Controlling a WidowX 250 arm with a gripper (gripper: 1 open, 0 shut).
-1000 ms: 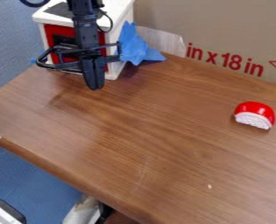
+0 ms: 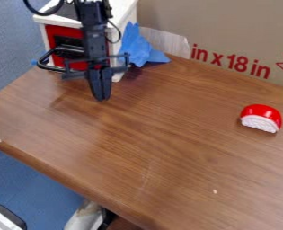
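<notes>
The black gripper (image 2: 101, 90) hangs point-down over the back left of the wooden table (image 2: 144, 162), in front of a white and red box (image 2: 62, 40). Its fingertips are dark and small, and I cannot tell whether they are open or shut. At the right of the table lies a red object with a white, ridged front face (image 2: 261, 118), well apart from the gripper.
A crumpled blue cloth (image 2: 144, 49) sits at the back beside the box. Cardboard with red printing (image 2: 222, 40) stands behind the table. The middle and front of the table are clear. Blue flooring shows beyond the left edge.
The gripper has shifted slightly to the right over the last second. The red object and the other things have not moved.
</notes>
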